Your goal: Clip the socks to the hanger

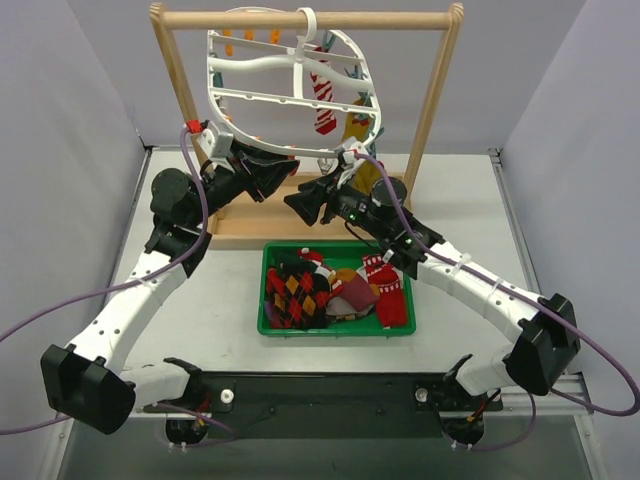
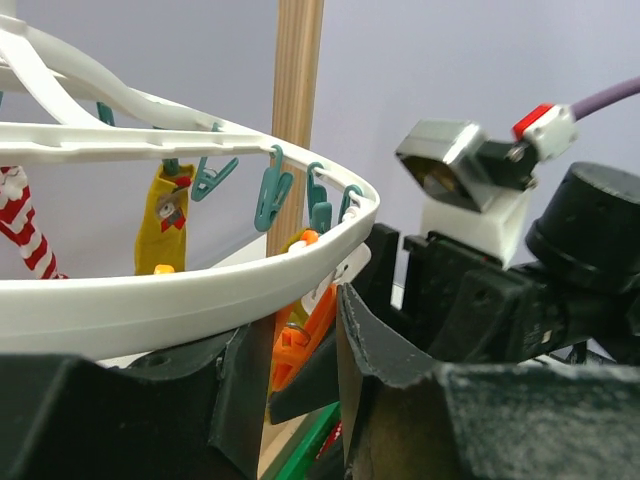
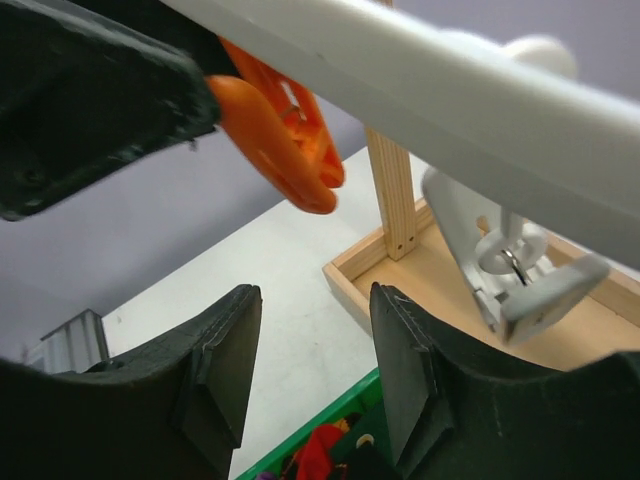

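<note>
The white hanger hangs from the wooden frame, with socks and teal and orange clips. My left gripper is at its front rim, fingers around an orange clip; whether they press on it is unclear. The orange clip also shows close in the right wrist view. My right gripper stands open just below and right of the rim, nothing between its fingers. A striped sock and a yellow sock hang behind.
A green bin of socks sits below on the white table. The wooden frame surrounds the hanger. Bare table lies at either side of the bin.
</note>
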